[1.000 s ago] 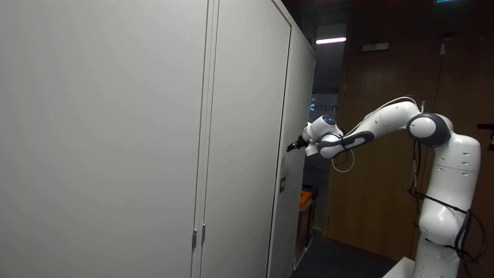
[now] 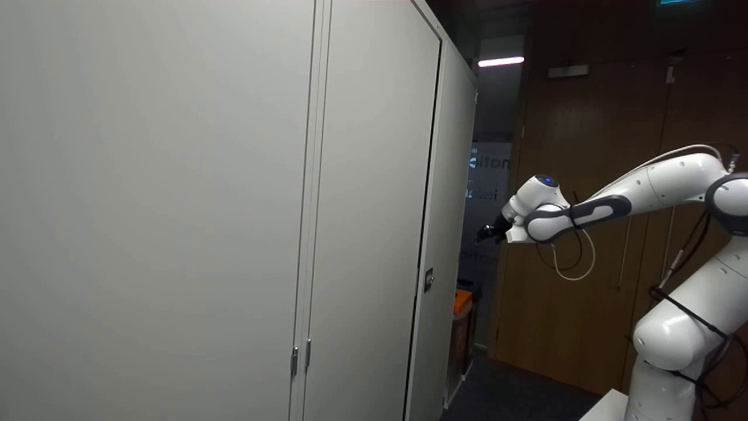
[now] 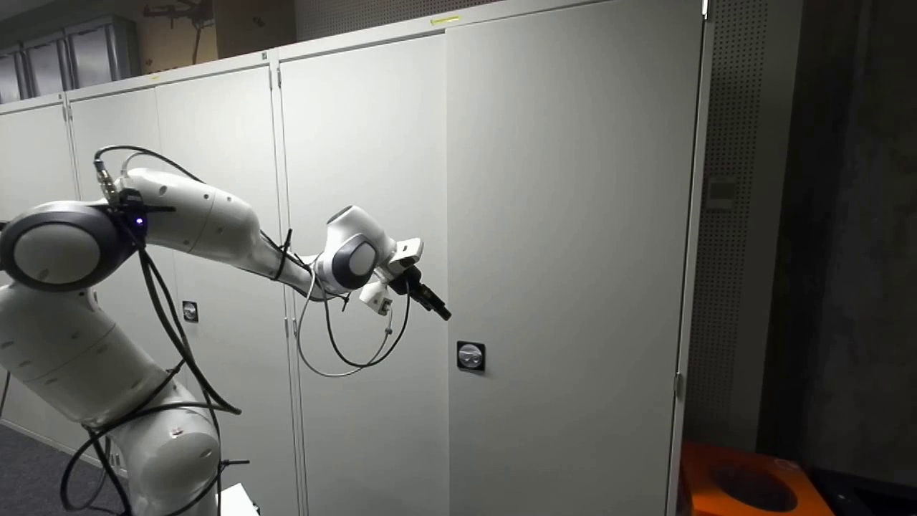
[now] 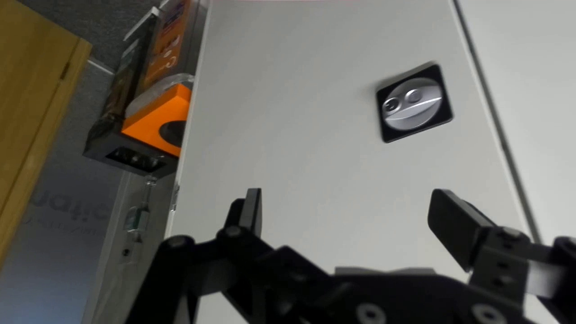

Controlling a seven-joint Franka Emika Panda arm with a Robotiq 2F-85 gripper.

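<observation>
In the wrist view my gripper stands open, its two black fingers wide apart with only the pale cabinet door (image 4: 302,124) behind the gap. A round silver turn handle (image 4: 413,105) in a black square plate is on that door, beyond my fingertips and apart from them. The same handle (image 3: 471,355) shows in the second exterior view, lower and to the right of my gripper (image 3: 445,314). From the first exterior view, my gripper (image 2: 484,235) hangs in the air to the right of the handle (image 2: 429,279), clear of the cabinet. The door with the handle looks slightly ajar.
An orange-topped bin (image 3: 756,486) stands beside the cabinet's right end. More grey cabinet doors (image 2: 175,210) run along the row. Cables (image 3: 344,365) loop below the wrist. Behind the arm is a wooden door (image 2: 582,302); the space between gripper and cabinet is free.
My arm has drawn back from the cabinet, moving right in the first exterior view. The gripper is farther from the door and slightly lower there. Handle and doors look unchanged.
</observation>
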